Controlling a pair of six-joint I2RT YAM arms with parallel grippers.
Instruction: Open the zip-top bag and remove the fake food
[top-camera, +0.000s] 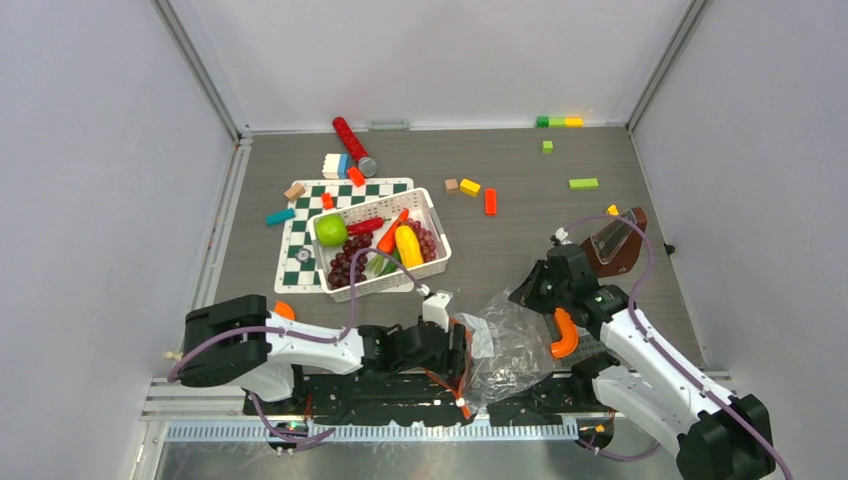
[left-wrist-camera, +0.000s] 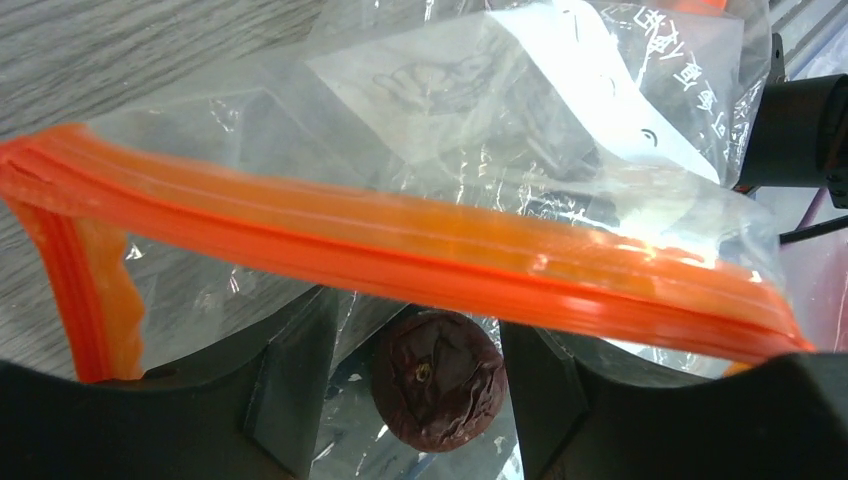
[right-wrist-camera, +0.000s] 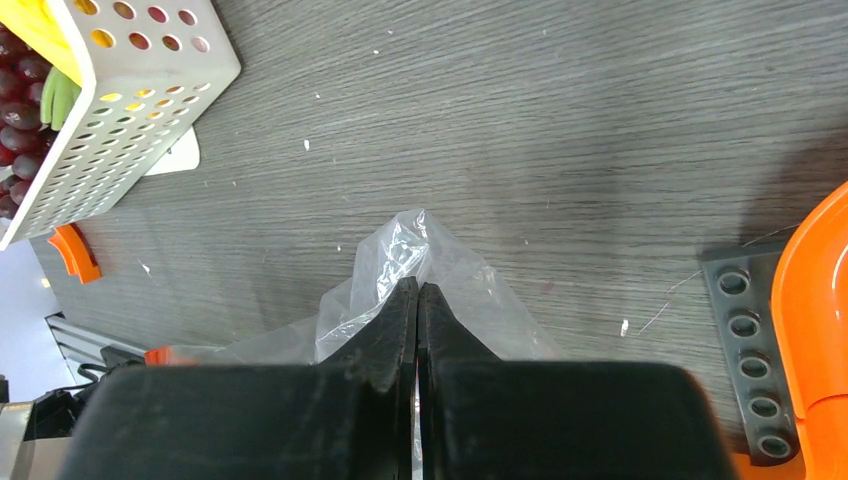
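The clear zip bag (top-camera: 510, 350) lies at the front centre, its orange zip mouth (left-wrist-camera: 430, 235) spread open toward my left arm. Inside the bag, a dark round piece of fake food (left-wrist-camera: 438, 380) shows in the left wrist view. My left gripper is at the bag's mouth, its fingers part open on either side of that piece; contact cannot be told. My right gripper is shut on a gathered fold of the bag's plastic film (right-wrist-camera: 410, 245) at the far right end.
A white basket (top-camera: 387, 286) of fake fruit and vegetables stands on a checkered board (top-camera: 290, 270) at the left. An orange curved piece (top-camera: 565, 335) lies close to the right gripper. Small blocks are scattered behind; the table centre is clear.
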